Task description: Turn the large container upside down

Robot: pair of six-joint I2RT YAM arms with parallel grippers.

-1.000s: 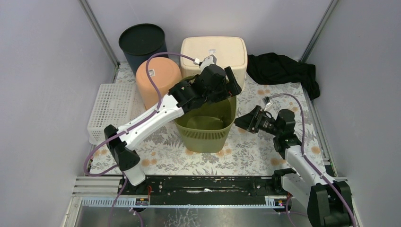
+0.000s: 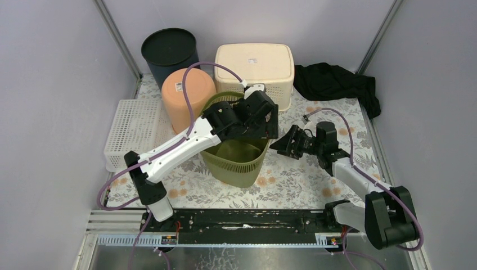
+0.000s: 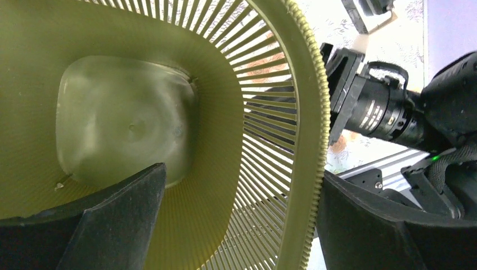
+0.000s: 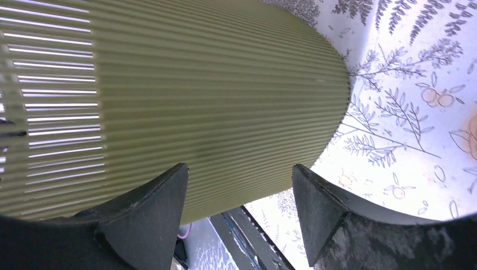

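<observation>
The large olive-green container stands upright in mid-table, partly hidden under my left arm. My left gripper is over its right side, open, with the slotted rim between its fingers. My right gripper is just right of the container, low beside its outer wall; in the right wrist view its fingers are apart, facing that ribbed wall, with nothing clearly held.
Behind stand a dark blue bin, a peach bin and a cream lidded basket. A white perforated basket lies left, a black cloth at back right. The front right table is clear.
The container has shifted left and slightly toward the front, with my left gripper moving slightly down at its rim. My right gripper has moved left along with it.
</observation>
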